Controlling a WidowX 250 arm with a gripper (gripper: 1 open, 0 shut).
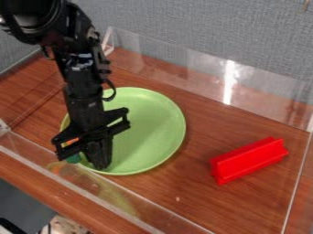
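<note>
My black gripper [95, 151] is low over the left part of a green plate [152, 128], its fingertips down near the plate's near-left edge. It looks shut. A small green and orange object [72, 158] is mostly hidden behind the fingers; whether they touch it I cannot tell.
A red block [248, 158] lies on the wooden surface to the right of the plate. Clear walls [221, 78] edge the back and the front, with a grey textured backdrop behind. The wood around the red block is clear.
</note>
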